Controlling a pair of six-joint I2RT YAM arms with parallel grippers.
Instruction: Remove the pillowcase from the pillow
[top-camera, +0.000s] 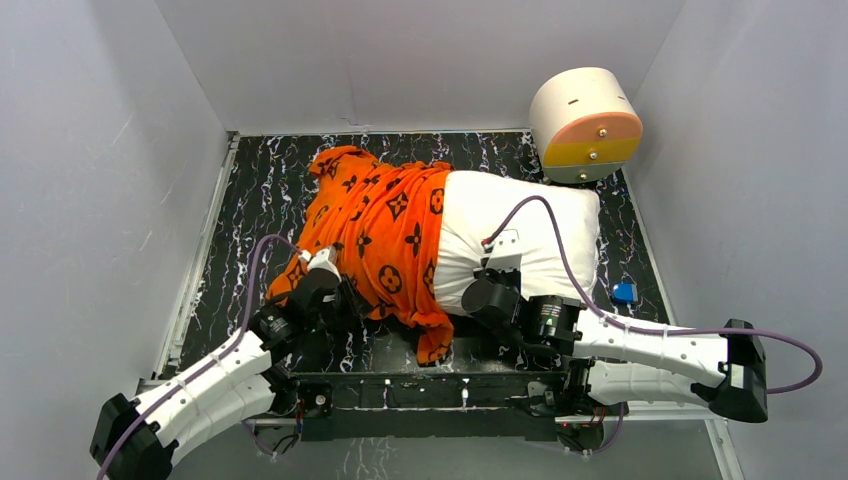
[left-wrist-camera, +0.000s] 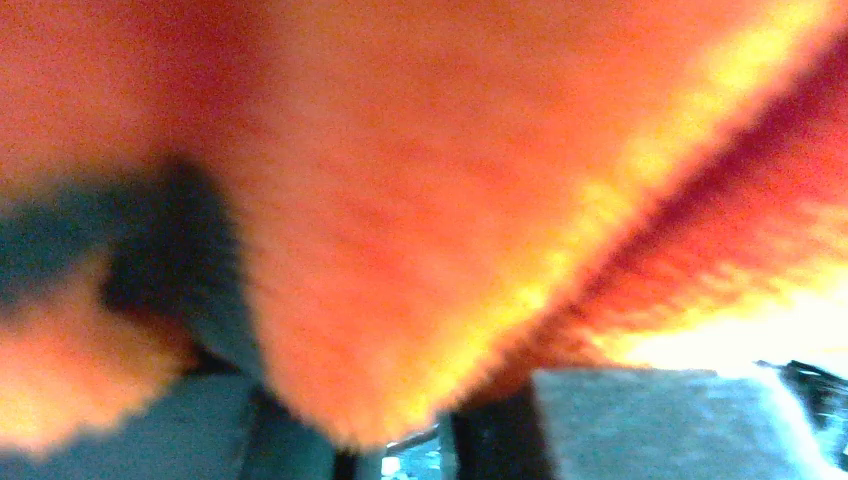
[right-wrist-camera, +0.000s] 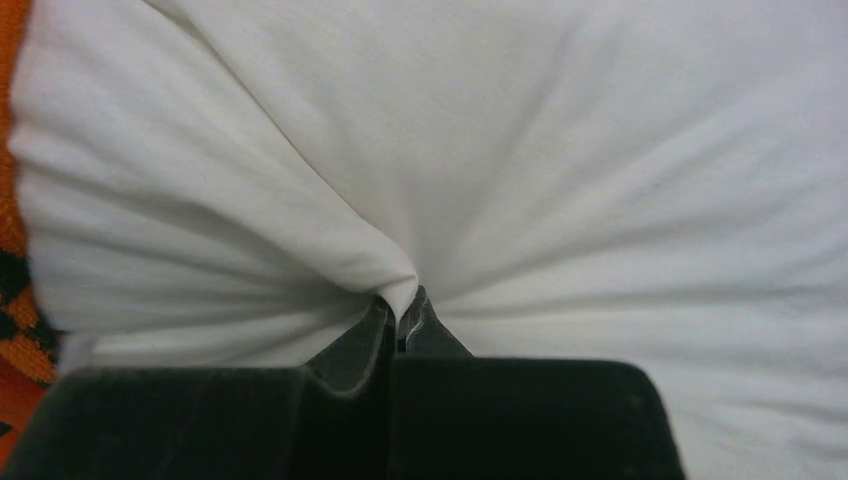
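The orange pillowcase (top-camera: 375, 230) with black motifs is bunched over the left half of the white pillow (top-camera: 525, 215), whose right half is bare. My left gripper (top-camera: 340, 290) is down at the pillowcase's near left part; orange cloth (left-wrist-camera: 450, 180) fills the left wrist view close up, and whether the fingers are closed on it is unclear. My right gripper is shut on a pinched fold of white pillow fabric, with creases running out from it and the pillowcase's edge at the left of that view.
A white rounded box (top-camera: 570, 110) with coloured drawers stands at the back right. A small blue object (top-camera: 624, 293) lies right of the pillow. Walls close in the dark marble surface, whose back left part is free.
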